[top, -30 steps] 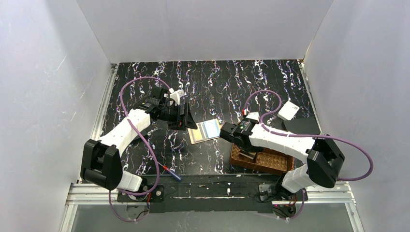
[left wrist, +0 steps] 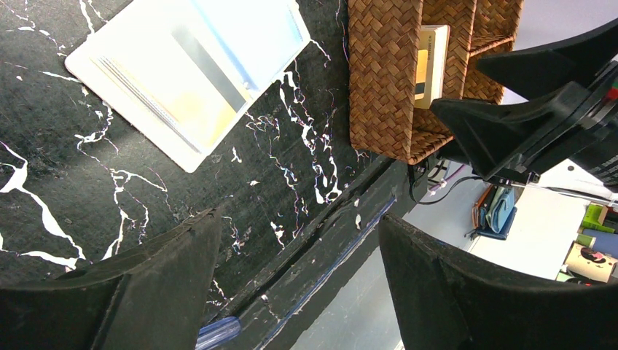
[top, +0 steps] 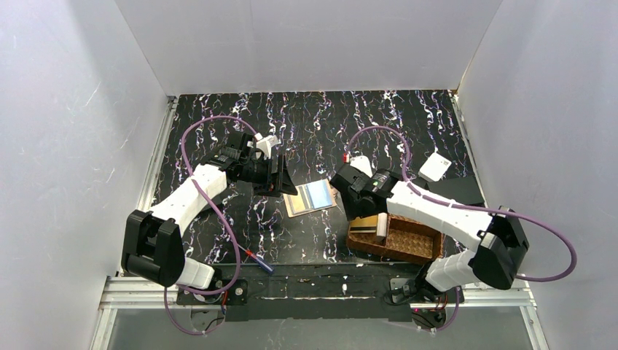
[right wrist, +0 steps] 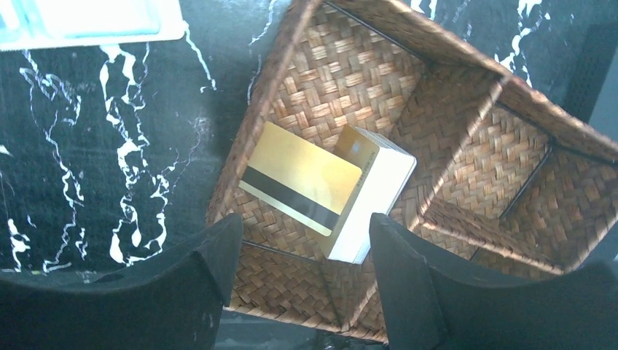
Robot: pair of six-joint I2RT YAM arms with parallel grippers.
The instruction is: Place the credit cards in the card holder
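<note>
Gold credit cards (right wrist: 302, 179) with a dark stripe lie in the left compartment of the woven basket (top: 415, 237). Against them leans a thick stack of cards (right wrist: 373, 197), its white edges facing up. Above this compartment my right gripper stands open, with nothing held between its fingers. The card holder (top: 309, 197), a flat clear-pocketed sheet, lies on the table left of the basket, with a gold card and a blue card showing in it. Beside it on the left hovers my left gripper, open and empty.
A screwdriver (top: 256, 261) lies near the table's front edge. A white square item (top: 434, 167) and a dark flat pad (top: 456, 191) are at the right. The back of the marble table is clear.
My right gripper has risen from the basket and shifted slightly, uncovering more of the gold cards and the stack. The left arm and the card holder have stayed still.
</note>
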